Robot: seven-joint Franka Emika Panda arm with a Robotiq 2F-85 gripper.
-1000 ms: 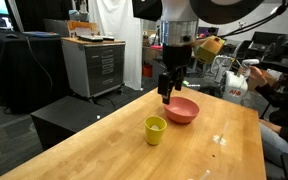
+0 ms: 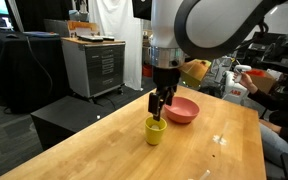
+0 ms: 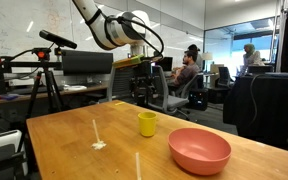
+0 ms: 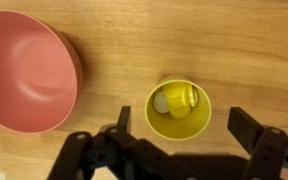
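Note:
A yellow cup (image 2: 155, 131) stands upright on the wooden table. Looking down into it, the wrist view shows a yellow object (image 4: 180, 97) and a small pale round thing (image 4: 161, 103) inside. My gripper is open, its black fingers (image 4: 246, 130) spread wide to either side of the cup with nothing held. From the side, the gripper (image 2: 161, 104) appears just above the cup's rim. A pink bowl (image 3: 200, 149) rests near the cup; in the wrist view, the bowl (image 4: 29, 75) lies to the left and its visible inside is empty.
Thin white sticks (image 3: 96, 132) lie on the table (image 3: 64, 140). A grey cabinet (image 2: 96, 66) stands behind the table. Much of the tabletop is bare.
My gripper has come down and a little to the left in exterior view 1, toward the yellow cup. The cup and bowl have stayed in place.

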